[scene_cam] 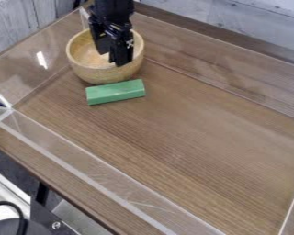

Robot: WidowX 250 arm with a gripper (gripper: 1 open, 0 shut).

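Observation:
A green rectangular block (115, 92) lies on the wooden table just in front of a pale round wooden bowl (84, 57). My black gripper (117, 55) hangs over the bowl from the top of the view, open, with no object visible between its fingers. The bowl's middle is partly hidden behind the gripper.
The wooden table top (186, 156) is clear to the right and in the foreground. A grey wood-plank wall is at the top left. The edge of a clear plastic panel runs across the lower left, and a black cable lies at the bottom left corner.

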